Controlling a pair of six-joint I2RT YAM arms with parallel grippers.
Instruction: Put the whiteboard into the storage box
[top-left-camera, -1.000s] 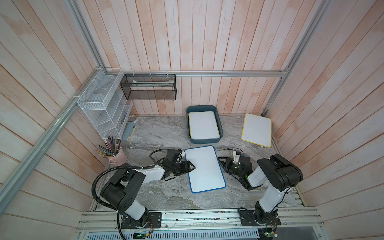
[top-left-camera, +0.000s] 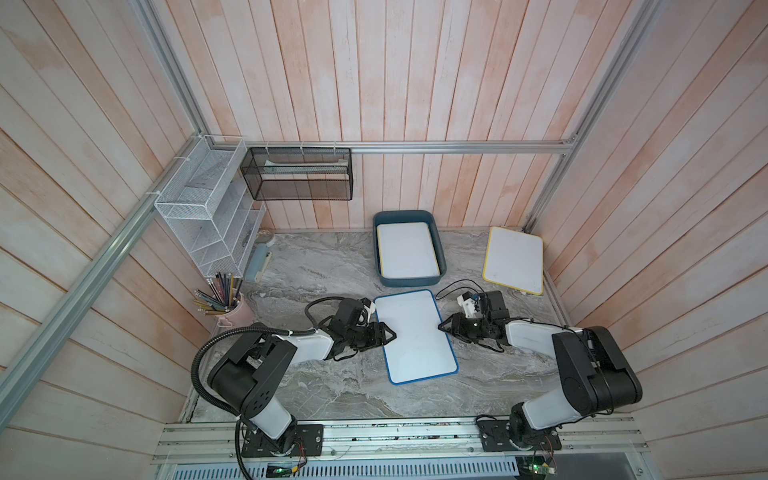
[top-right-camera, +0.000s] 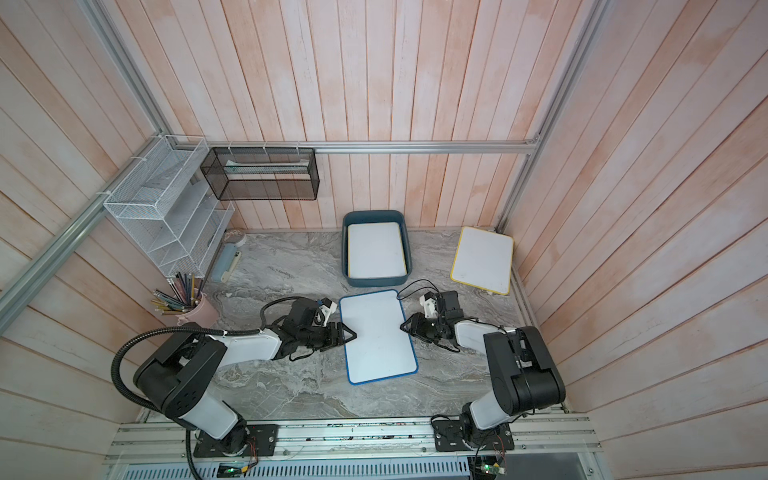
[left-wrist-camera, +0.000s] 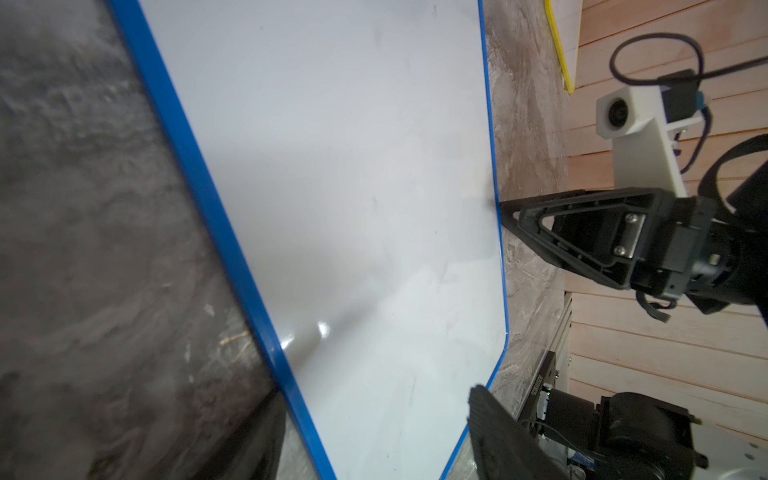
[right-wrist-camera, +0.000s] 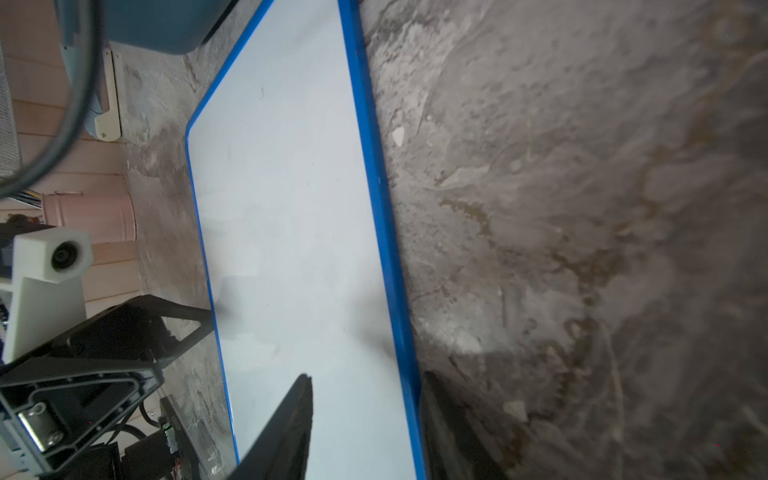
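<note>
A white whiteboard with a blue rim (top-left-camera: 417, 340) lies between my two arms, close in front of the teal storage box (top-left-camera: 409, 281). At its left edge is my left gripper (top-left-camera: 389, 333), part open, one finger reaching over the white face and the other outside the rim. My right gripper (top-left-camera: 445, 325) stands at the opposite edge. In the right wrist view, its parted fingers (right-wrist-camera: 285, 432) straddle the blue rim. Whether any pad presses on the board does not show.
Inside the box lies a yellow-edged whiteboard (top-left-camera: 408, 249). A second yellow-edged board (top-left-camera: 513, 260) rests against the right side. At the left are a pink pen cup (top-left-camera: 237, 313) and a white wire rack (top-left-camera: 212, 216); a black mesh basket (top-left-camera: 297, 173) hangs behind.
The blue-rimmed board has shifted slightly right, and my left gripper has moved right with it. My right arm has swung outward, its gripper now pointing more squarely at the board's right edge.
</note>
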